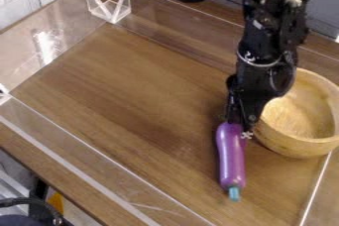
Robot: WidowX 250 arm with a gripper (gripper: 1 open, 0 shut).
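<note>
My black gripper (244, 119) reaches down from the top to just above the upper end of a purple elongated object (231, 161) with a light blue tip, lying lengthwise on the wooden surface. The fingertips are dark and overlap the object's top end and the bowl's left rim, so whether they are open or shut is unclear. A large wooden bowl (296, 141) sits to the right, partly behind the gripper.
The wooden surface (119, 111) is clear across the left and middle. Clear plastic brackets (109, 4) stand at the back left, and raised edges border the surface.
</note>
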